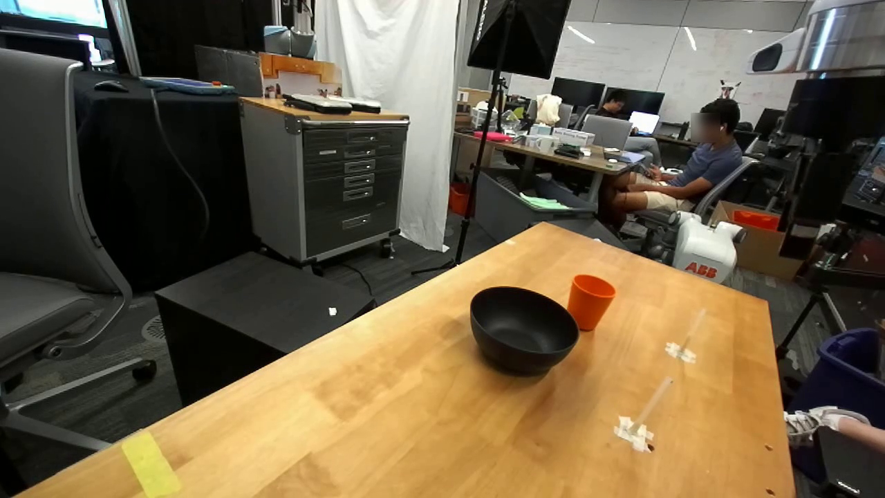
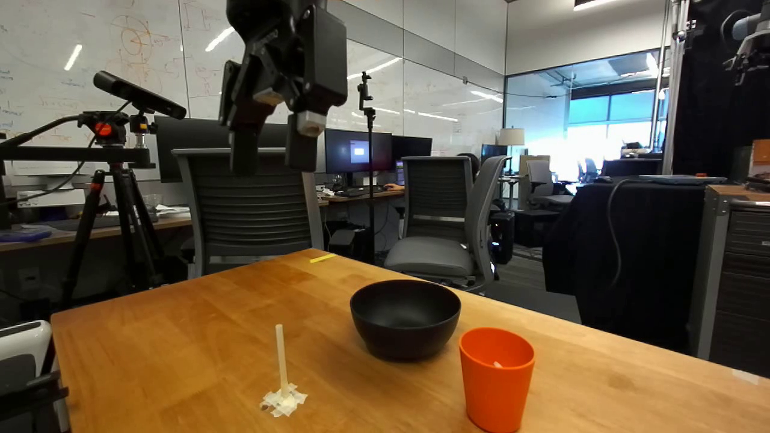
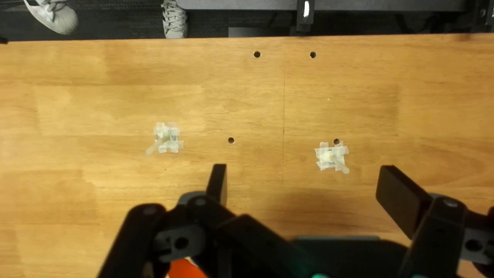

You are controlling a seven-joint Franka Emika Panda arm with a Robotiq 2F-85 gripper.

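A black bowl (image 1: 524,328) stands upright on the wooden table (image 2: 216,317), its inside looking empty in exterior view 1. Close beside it is an orange cup (image 2: 498,382), also upright, with a small pale spot visible inside. In the wrist view only a sliver of the cup (image 3: 185,268) shows below the gripper, and I cannot make out the bowl there. My gripper (image 2: 272,148) hangs well above the table, open, its fingers (image 3: 401,199) wide apart with nothing between them. In exterior view 1 it is partly cut off at the right.
Two thin pale sticks, the near stick (image 1: 653,402) and the far stick (image 1: 695,328), stand taped to the table. Yellow tape (image 1: 152,463) marks one table edge. Much of the tabletop is bare. A person (image 1: 705,158) sits beyond the table.
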